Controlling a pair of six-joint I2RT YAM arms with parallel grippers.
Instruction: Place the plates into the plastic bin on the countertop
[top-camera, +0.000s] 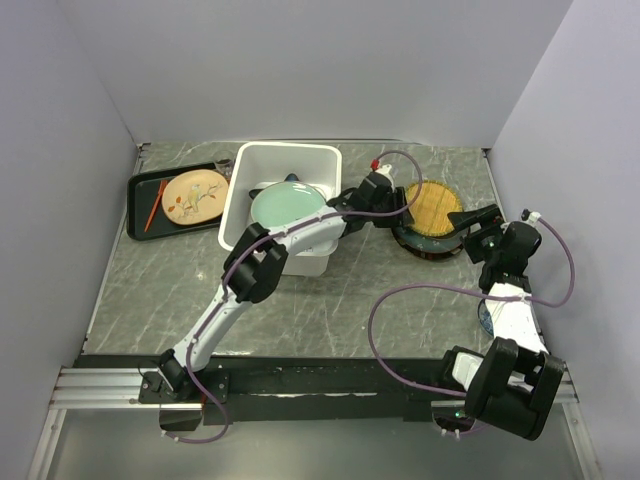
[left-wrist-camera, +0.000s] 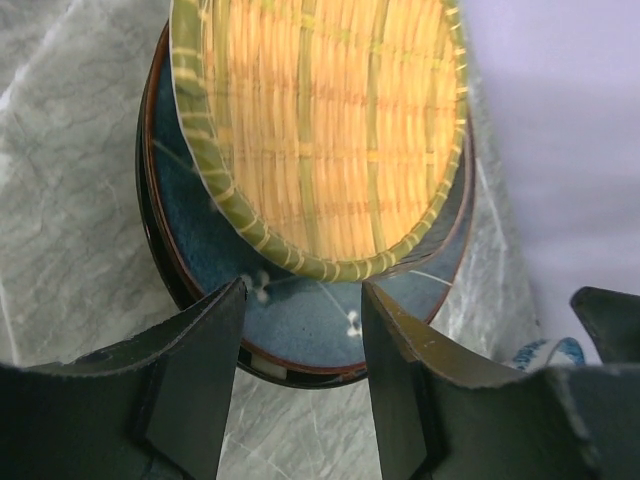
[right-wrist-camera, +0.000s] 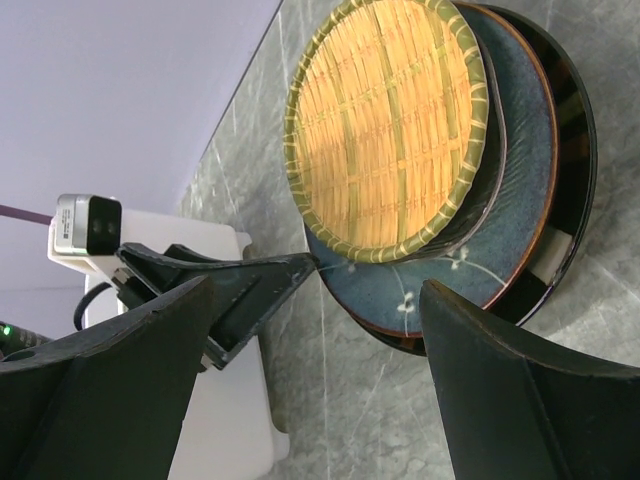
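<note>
A stack of plates (top-camera: 425, 243) at the right of the counter has dark blue plates (left-wrist-camera: 300, 320) with a woven yellow round piece (top-camera: 433, 207) on top. My left gripper (top-camera: 400, 212) is at the stack's left side; its fingers stand apart, empty, over the blue plate's near rim. My right gripper (top-camera: 463, 222) is open at the stack's right side, with nothing between its fingers. The white bin (top-camera: 240, 175) in the middle holds a pale green plate (top-camera: 285, 203).
A black tray (top-camera: 150, 225) at the left carries a patterned plate (top-camera: 195, 196) and red chopsticks. A blue-patterned item (top-camera: 485, 317) lies at the right edge. The counter's front middle is clear.
</note>
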